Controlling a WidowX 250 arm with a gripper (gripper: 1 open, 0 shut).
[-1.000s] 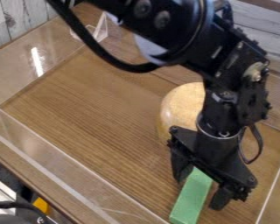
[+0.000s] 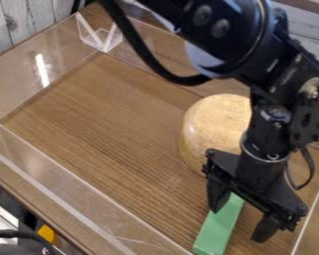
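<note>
My black gripper [image 2: 242,211] is low at the lower right of the camera view, open, its fingers over and beside a green bar-shaped object [image 2: 215,234] lying on the wooden floor. The gripper hides the far end of the green object; whether the fingers touch it, I cannot tell. A round tan object [image 2: 206,125] lies behind the gripper, partly covered by it.
A wooden floor [image 2: 96,139] fills the bin, with clear room at the middle and left. Transparent walls [image 2: 69,189] edge it at the front and left. A clear bracket [image 2: 100,30] stands at the back left.
The arm and gripper have shifted slightly to the right, and the upper arm tilts a little differently. The green object stays in about the same place.
</note>
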